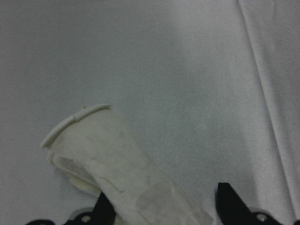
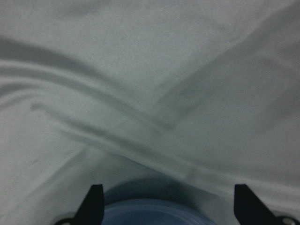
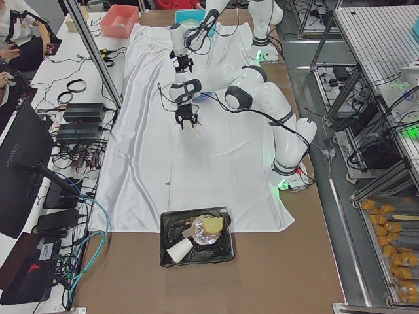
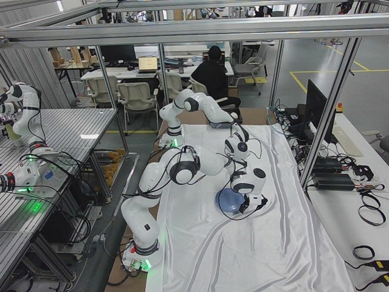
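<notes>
A crumpled white paper cup [image 1: 122,164] lies on the cloth. My left gripper [image 3: 186,121] is down over it, with open fingers either side of the cup's lower part in the left wrist view. My right gripper stands open above a blue plate [image 4: 228,201], whose rim shows between and below its fingers in the right wrist view. In the camera left view, the plate is mostly hidden behind the left arm.
A black-lined tray [image 3: 170,229] holding a white cup, foil and a yellow piece is at the near edge. A teal bin [image 3: 191,16] stands at the far edge. Much of the cloth between is clear.
</notes>
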